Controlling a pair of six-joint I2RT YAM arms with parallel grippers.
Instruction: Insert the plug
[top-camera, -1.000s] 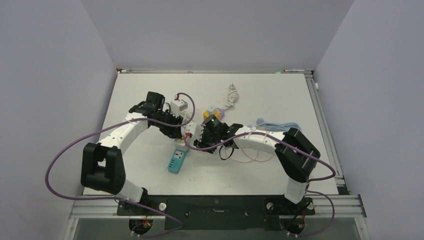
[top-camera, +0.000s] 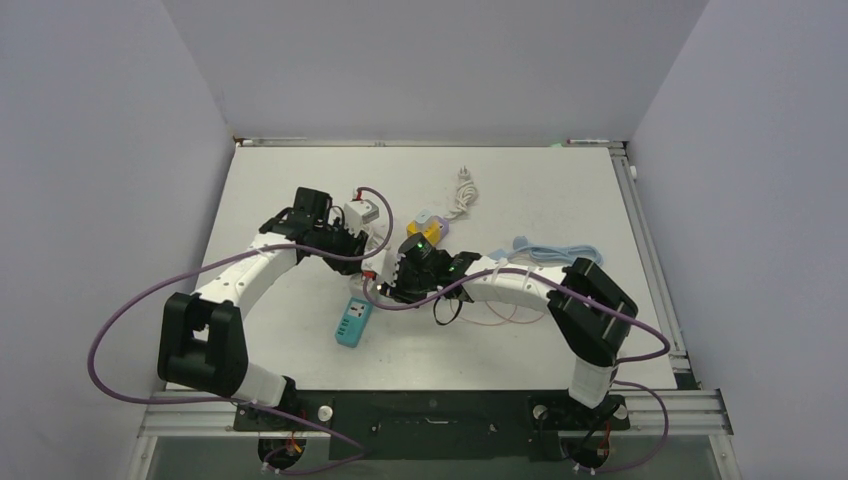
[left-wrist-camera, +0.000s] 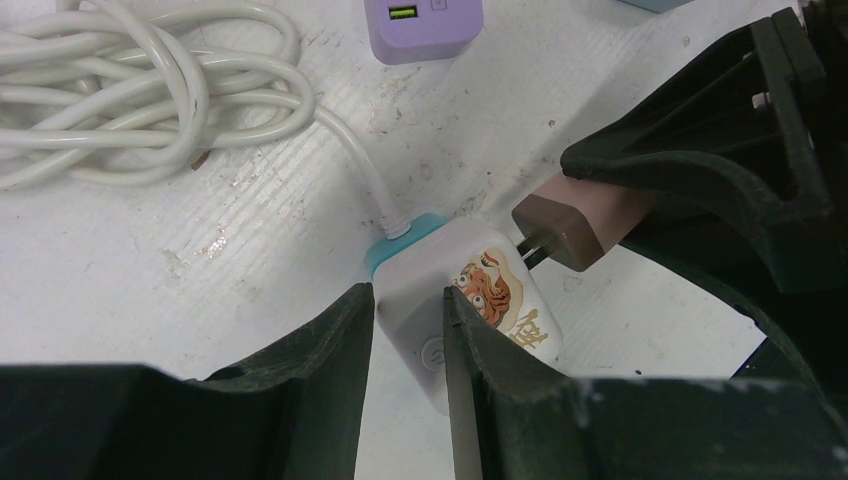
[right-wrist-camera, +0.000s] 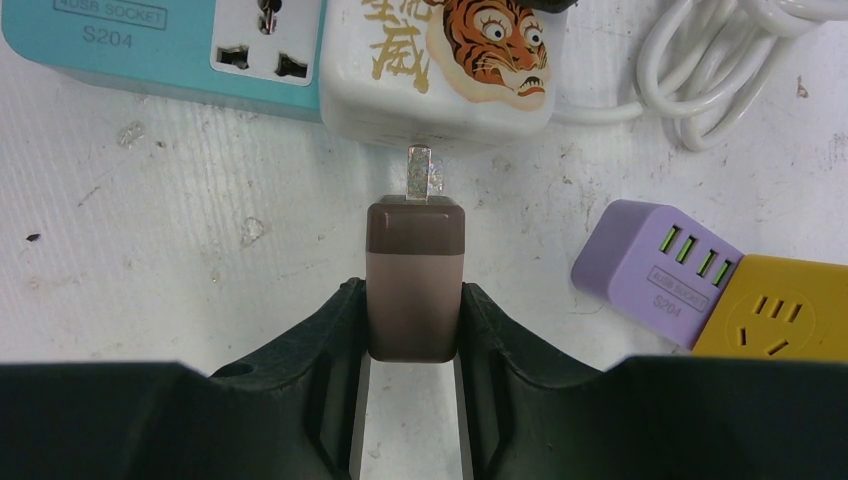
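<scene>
My right gripper is shut on a brown plug, whose metal prongs point at the side of a white tiger-printed block; in the left wrist view they reach that block's side, and I cannot tell how far in. The block sits against the teal power strip (right-wrist-camera: 140, 50). My left gripper is over the white block, its black fingertips a short gap apart, part open. In the top view both grippers meet at the middle left of the table.
A purple USB block (right-wrist-camera: 640, 270) and a yellow socket (right-wrist-camera: 760, 340) lie nearby, with coiled white cable (left-wrist-camera: 150, 100) behind. A blue cable (top-camera: 560, 252) lies at the right. The front of the table around the strip (top-camera: 352, 322) is fairly clear.
In the top view the left arm has shifted slightly toward the front of the table, and the right gripper slightly left and down. The differences are small.
</scene>
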